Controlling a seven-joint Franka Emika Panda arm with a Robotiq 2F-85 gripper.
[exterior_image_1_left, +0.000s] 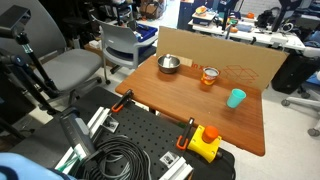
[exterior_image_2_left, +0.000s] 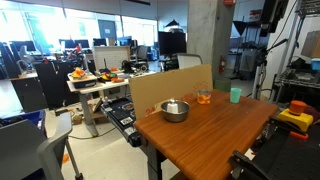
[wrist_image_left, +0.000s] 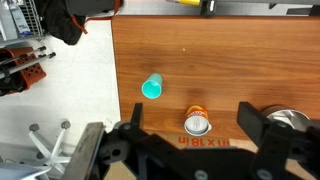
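My gripper looks down on the wooden table from well above, its black fingers wide apart. Nothing is held between them. A teal cup stands toward the table's right side, seen also in the wrist view as a teal cup. Left of it, nearer the back, is an orange can-like container with a pale top. A metal bowl sits at the back left, holding something small and white. In the wrist view the right finger comes close to the bowl.
A tan upright panel borders the table's back edge. At the front stand a yellow-and-orange device and coiled black cable. The table's middle and front are otherwise clear. A grey chair stands beyond its left end.
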